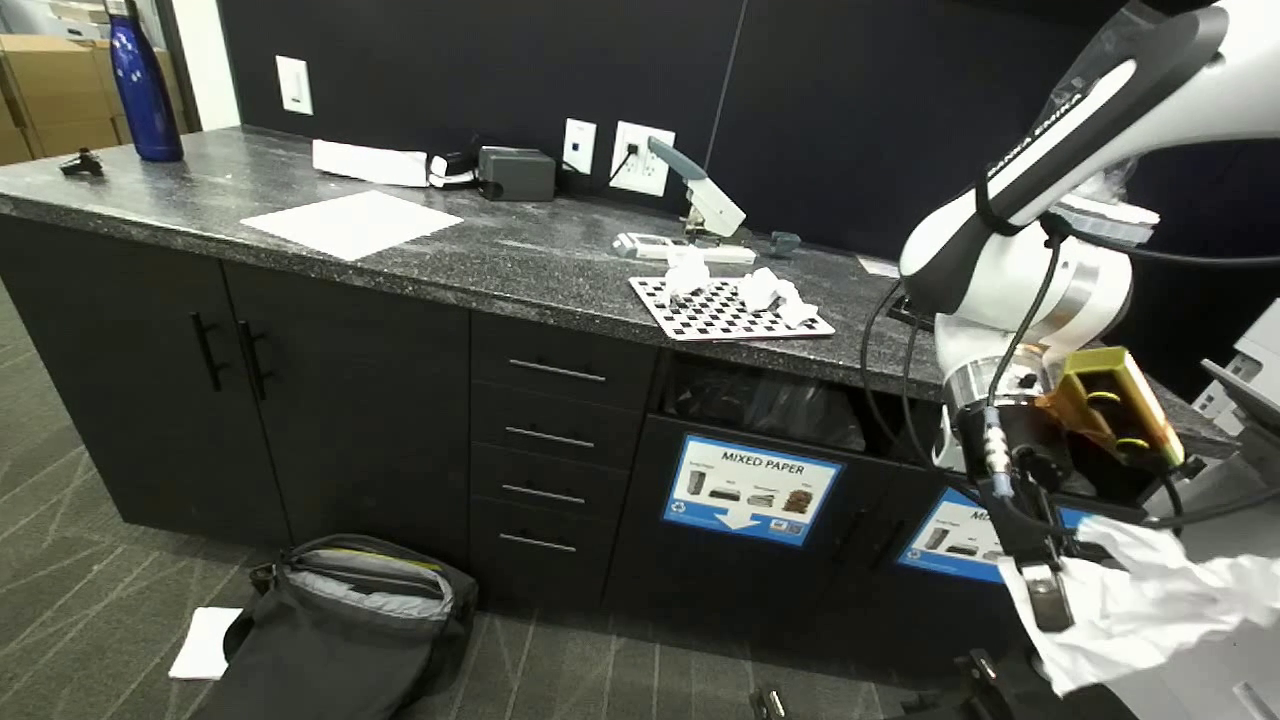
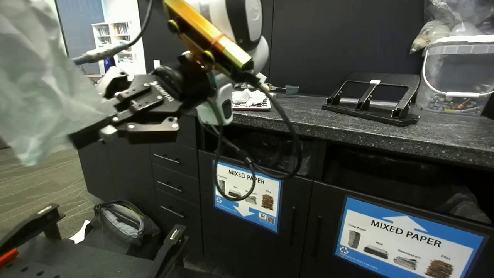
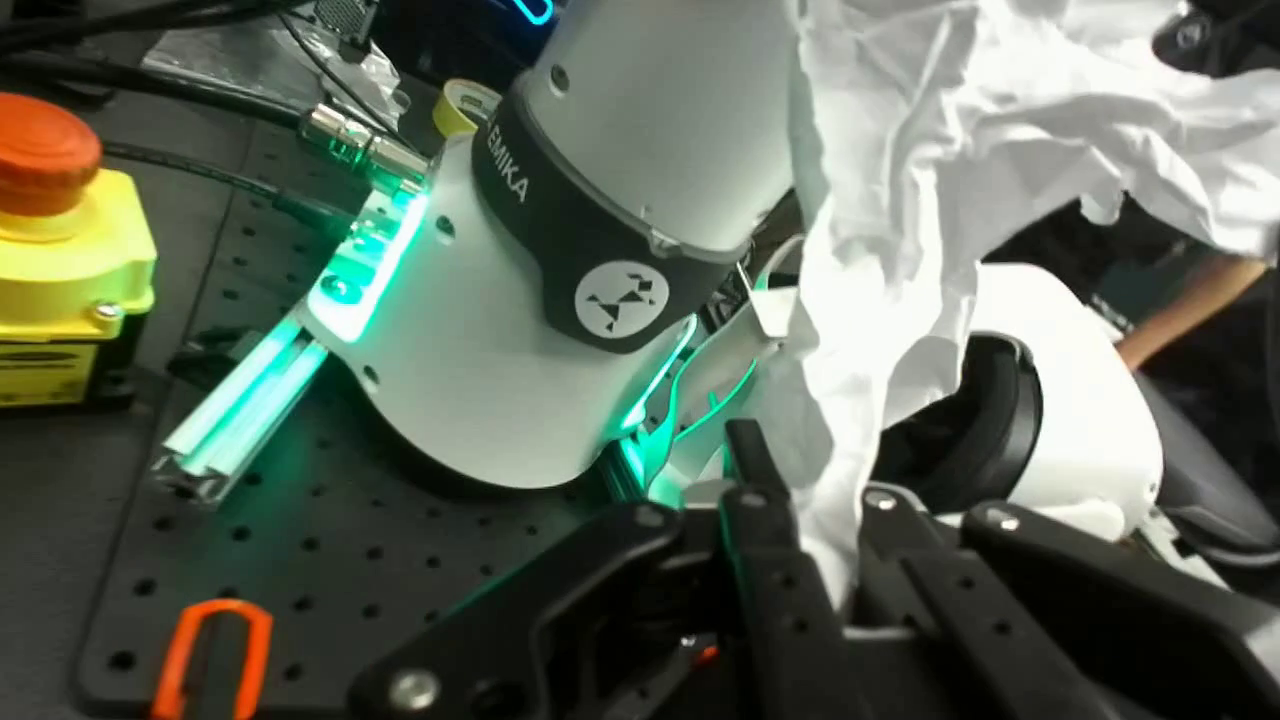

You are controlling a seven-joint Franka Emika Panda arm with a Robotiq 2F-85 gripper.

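A large, crumpled white sheet (image 1: 1140,600), paper or cloth, hangs from my gripper. In the wrist view its narrow lower fold is pinched between the two black fingers, and the rest spreads upward to the right. Exterior view 1 puts the gripper at the lower right, in front of the counter and below its top. From exterior view 2 the sheet (image 2: 41,88) fills the upper left and hides part of the fingertips.
On the counter (image 1: 528,258) are a checkered board (image 1: 720,314) with crumpled white pieces, a stapler (image 1: 716,206), a flat white sheet (image 1: 348,223) and a black stand (image 2: 375,95). A bag (image 1: 348,624) lies on the floor. The wrist view shows the robot base (image 3: 504,360) close by.
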